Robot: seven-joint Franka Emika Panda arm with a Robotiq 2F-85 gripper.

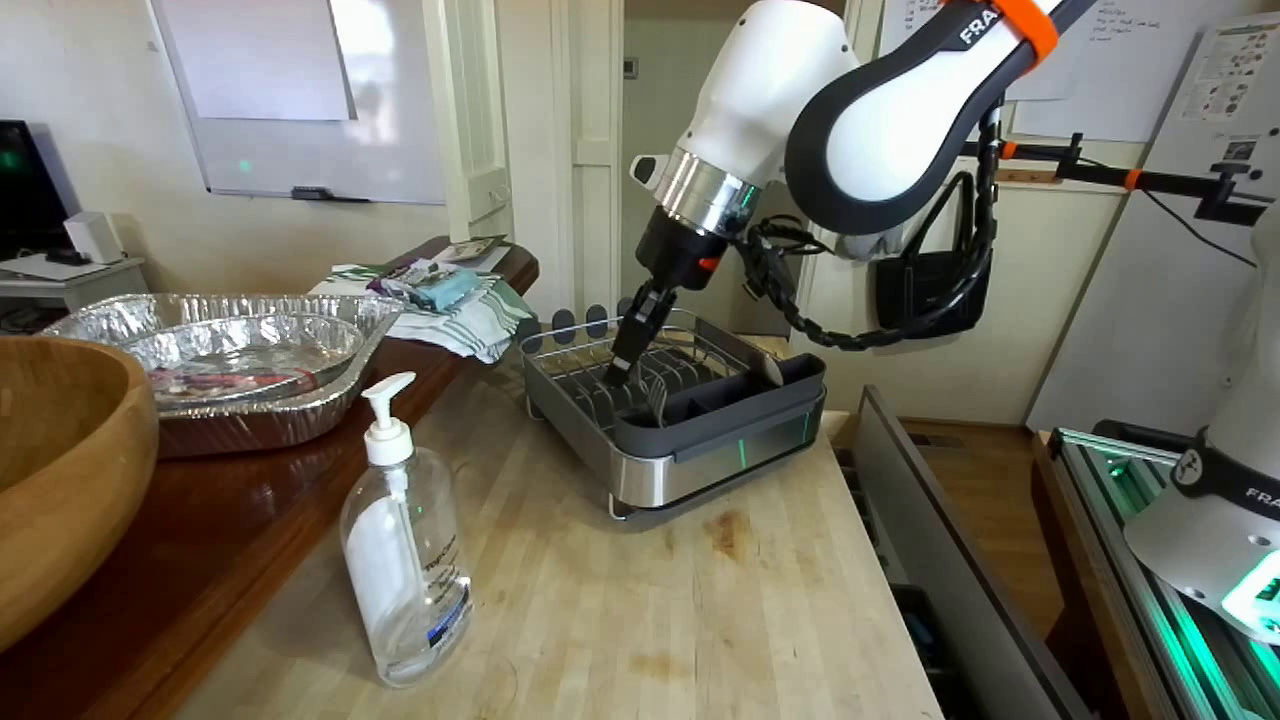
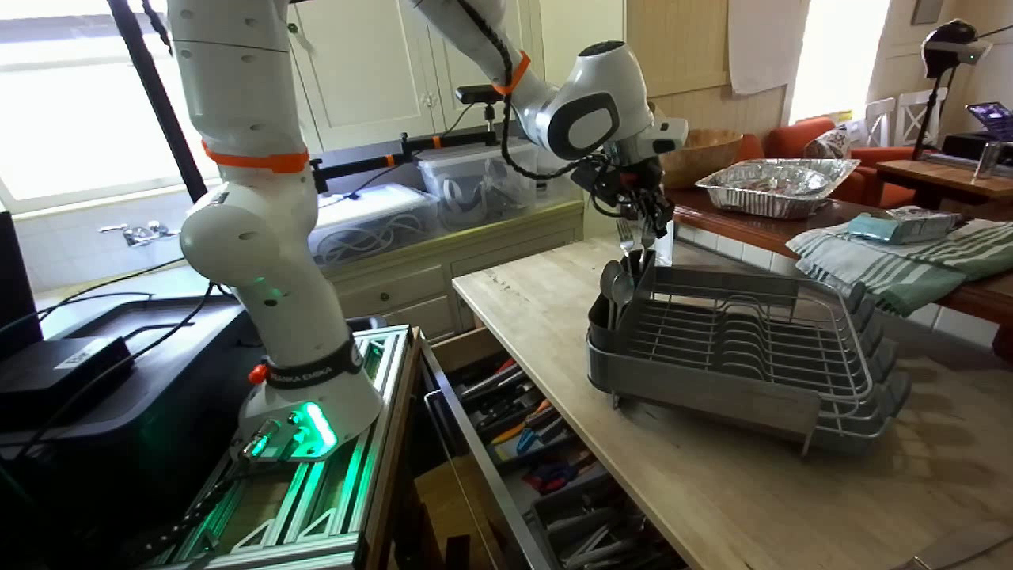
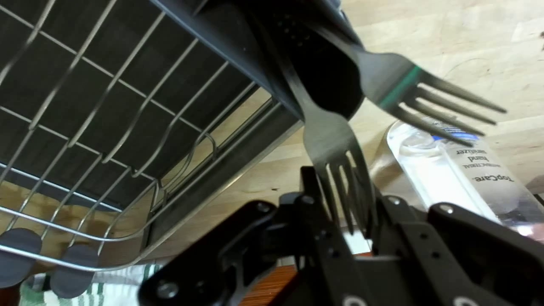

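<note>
Two metal forks lean out of the dark cutlery holder [image 1: 720, 420] on the dish rack. In the wrist view the nearer fork [image 3: 329, 135] has its tines between the fingers of my gripper. The fingers are open, with no grip visible on the fork. The other fork [image 3: 390, 79] sticks out to the right, clear of the fingers. From the side, my gripper [image 1: 618, 370] tilts down over the rack beside the holder. In the second exterior view, spoons [image 2: 622, 288] stand in the holder near the fork [image 2: 624, 233]; the arm partly covers the fingertips there.
The wire dish rack [image 2: 703, 423] stands on the wooden counter [image 1: 600, 600]. A hand sanitizer bottle [image 1: 405, 552] is in front. An open drawer [image 2: 475, 456] holds utensils beside the counter. Foil trays [image 1: 258, 414] and a wooden bowl [image 1: 72, 480] sit at left.
</note>
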